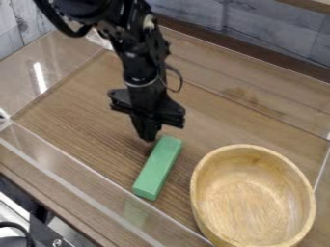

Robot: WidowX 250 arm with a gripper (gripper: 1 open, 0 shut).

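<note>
My gripper point(146, 129) hangs over the middle of the wooden table point(66, 118), pointing down with its fingertips close together and nothing visible between them. Just below and right of it, a green oblong block point(158, 169) lies lengthwise toward the front of the table. A wide cream bowl point(252, 204) sits to the right of the block, at the front right.
The table is bare to the left and behind the arm. A grey wall point(271, 43) and a wooden ledge stand at the back right. Dark cables hang at the front left corner.
</note>
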